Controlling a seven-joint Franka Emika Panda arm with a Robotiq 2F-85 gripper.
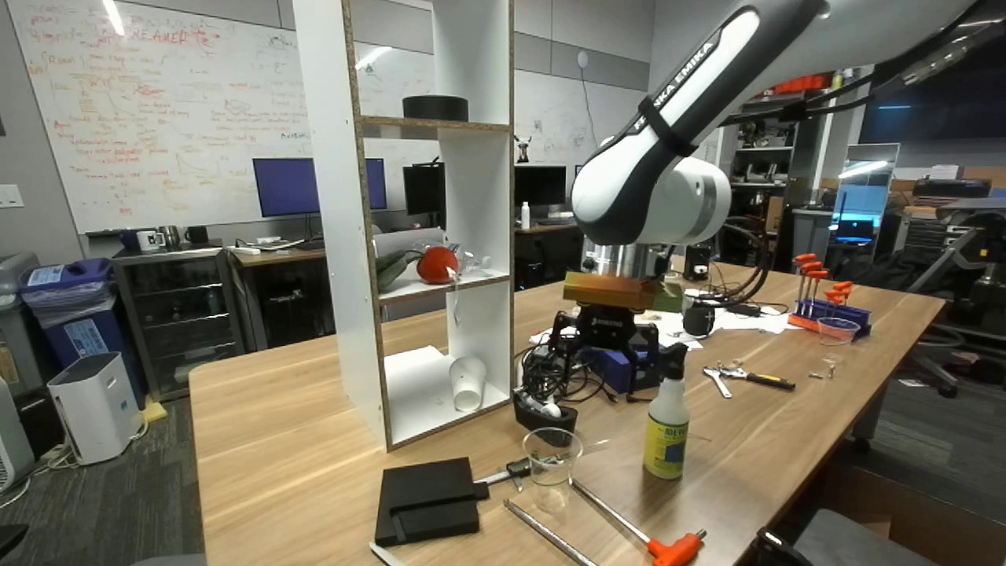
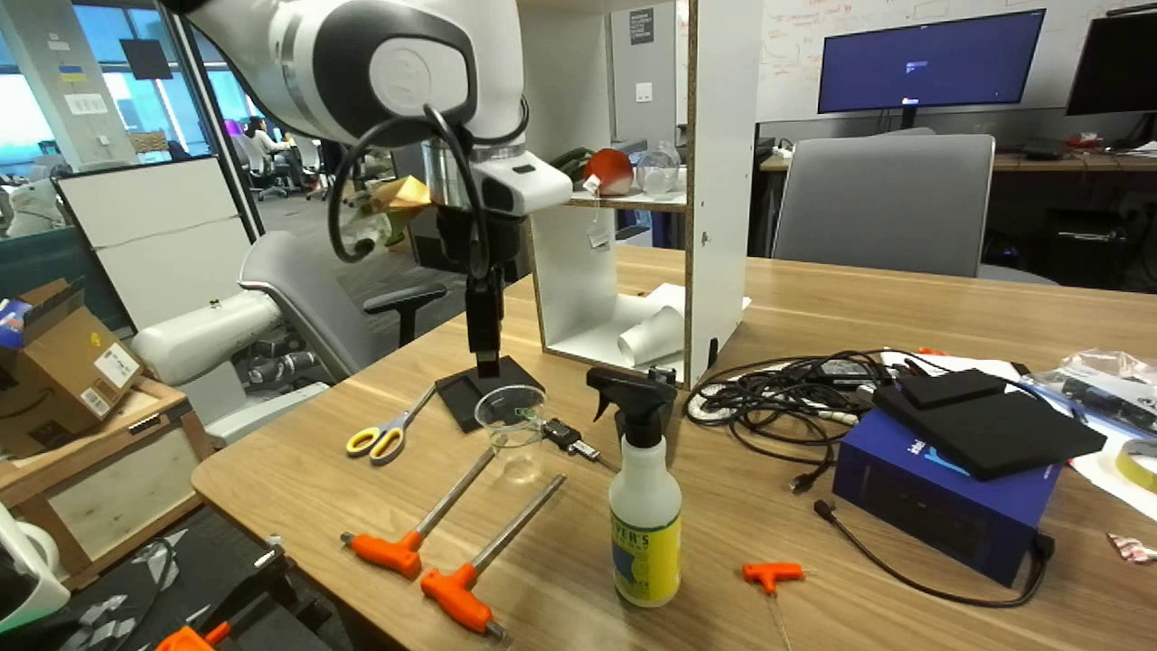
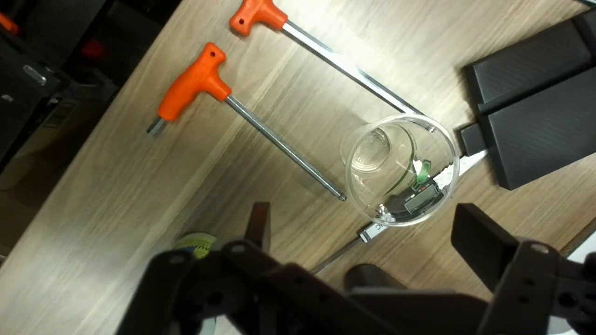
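Note:
My gripper (image 1: 601, 379) hangs above the table, pointing down with its fingers wide apart and nothing between them. In the wrist view its two dark fingers (image 3: 475, 240) stand on either side of the lower middle. A clear plastic cup (image 3: 357, 162) shows between and ahead of them, upright on the wood. Exterior view 2 has the gripper (image 2: 488, 363) higher than the cup (image 2: 510, 418) and apart from it. A digital caliper (image 3: 422, 199) lies by the cup, partly seen through its clear wall. The spray bottle (image 2: 645, 521) stands upright nearby.
Two orange-handled hex keys (image 3: 193, 83) lie beside the cup. A black case (image 1: 429, 500) is on its other side. The white shelf unit (image 1: 344, 236) rises close by, with a white cup (image 1: 468, 384) lying inside. Cables and a blue box (image 2: 944, 488) crowd another part of the table.

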